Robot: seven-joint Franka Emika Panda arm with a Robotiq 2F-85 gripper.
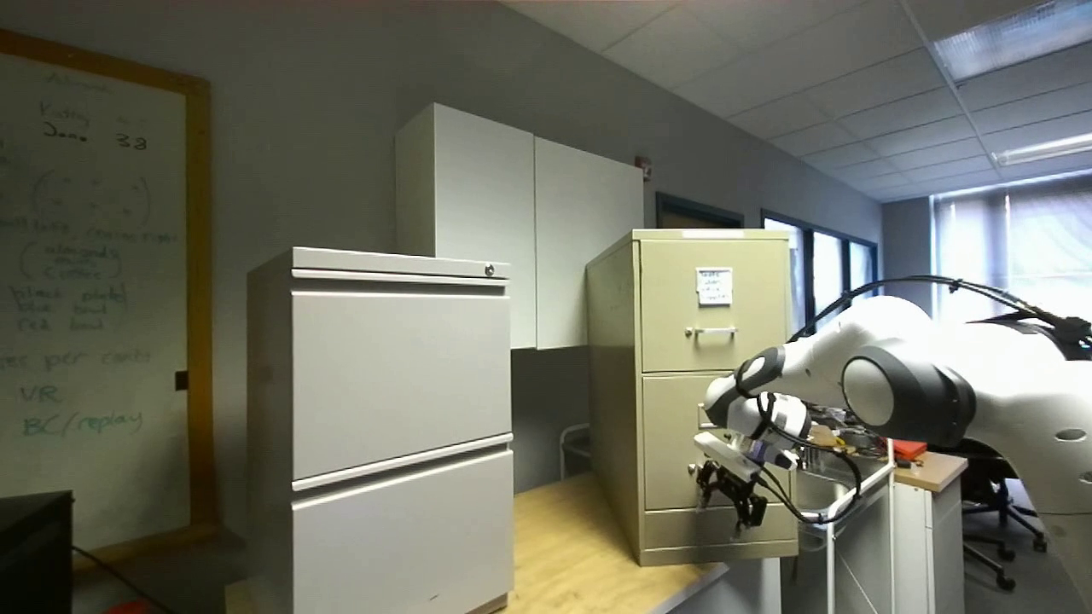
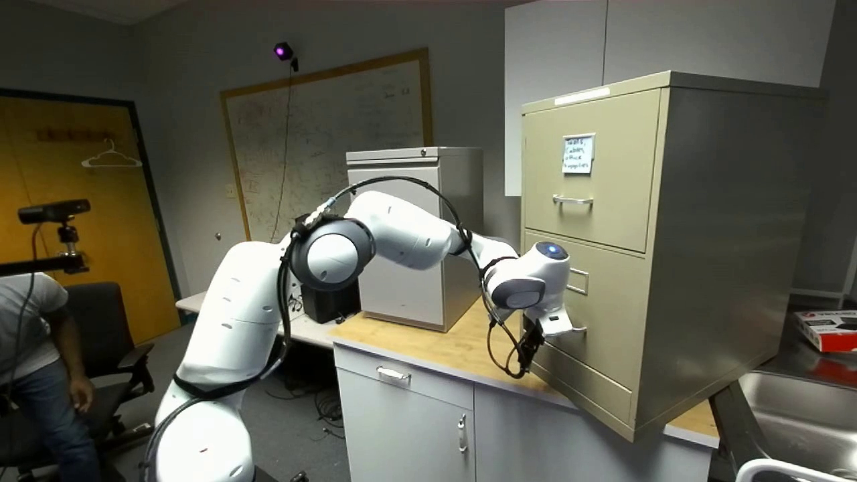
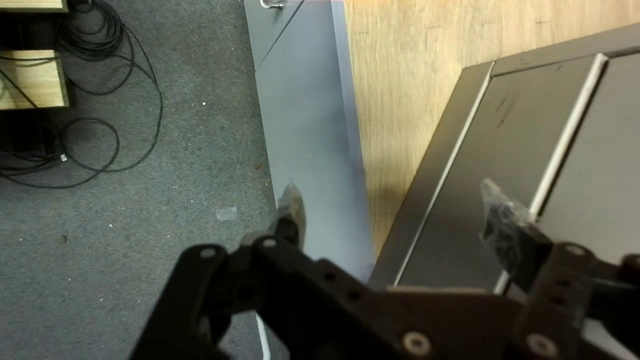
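A tall beige filing cabinet (image 1: 714, 409) stands on the wooden counter, its drawers shut. The upper drawer carries a paper label (image 2: 578, 153) and a metal handle (image 2: 572, 200). My gripper (image 1: 724, 503) hangs low in front of the next drawer down, whose handle is partly hidden by the hand in exterior view 2. Seen from the wrist, my gripper is open, its two fingers (image 3: 507, 231) wide apart with nothing between them. The right finger overlaps a drawer front (image 3: 498, 138); whether it touches I cannot tell.
A light grey two-drawer cabinet (image 1: 402, 384) stands shut on the same wooden counter (image 2: 450, 345). A sink (image 2: 803, 426) lies beyond the beige cabinet. Past the counter's front edge is open carpet (image 3: 174, 198) with loose cables (image 3: 108, 168).
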